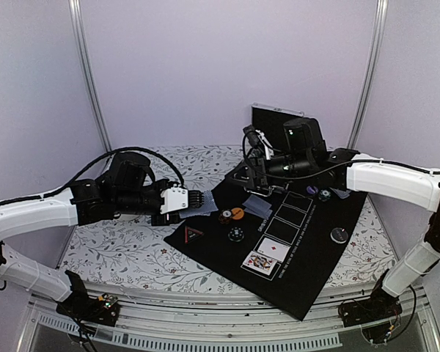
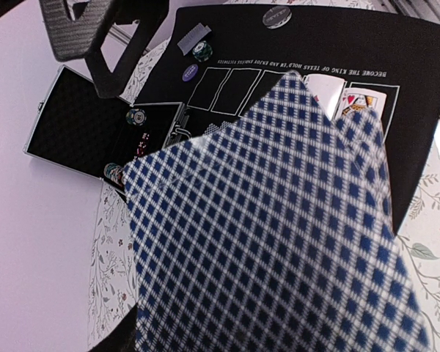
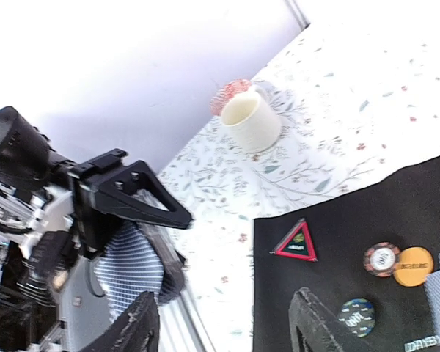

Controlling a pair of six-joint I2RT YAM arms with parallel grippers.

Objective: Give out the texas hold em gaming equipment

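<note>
A blue-and-white checked deck of cards (image 2: 271, 242) fills the left wrist view, and my left gripper (image 1: 195, 200) is shut on it. My right gripper is open and empty, raised over the back of the black mat (image 1: 312, 282) by the chip case (image 2: 81, 121). Two face-up cards, a red face card (image 1: 259, 263) and a diamond card (image 1: 273, 248), lie in adjoining printed frames; the other frames in view look empty. Face-down cards (image 1: 257, 206) lie near the mat's middle. A red triangle marker (image 3: 297, 244), a red chip (image 3: 382, 259), an orange chip (image 3: 413, 266) and a dark chip (image 3: 357, 317) rest at the left.
At the mat's right lie a silver disc (image 1: 339, 235), a purple chip (image 1: 312, 190), a dark green chip (image 1: 324, 195) and another face-down card stack (image 2: 194, 39). A white cup (image 3: 253, 125) stands off the mat. My right arm partly covers the case from above.
</note>
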